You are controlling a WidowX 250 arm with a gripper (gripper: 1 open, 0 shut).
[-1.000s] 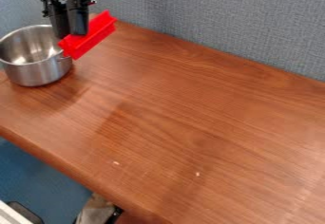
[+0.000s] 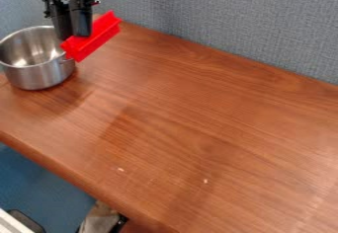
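Observation:
My black gripper [image 2: 74, 28] is at the upper left, shut on a red rectangular block [image 2: 95, 37] that it holds tilted in the air, beside and slightly over the right rim of a steel pot [image 2: 38, 69]. The pot stands upright on the wooden table near its left side. The gripper's fingertips are mostly hidden behind the red block, and part of the pot's inside is hidden by gripper and block.
The wooden table [image 2: 211, 128] is bare across its middle and right, with a few small pale specks. A grey padded wall [image 2: 238, 20] runs along the back. Blue floor [image 2: 40, 188] shows past the near left edge.

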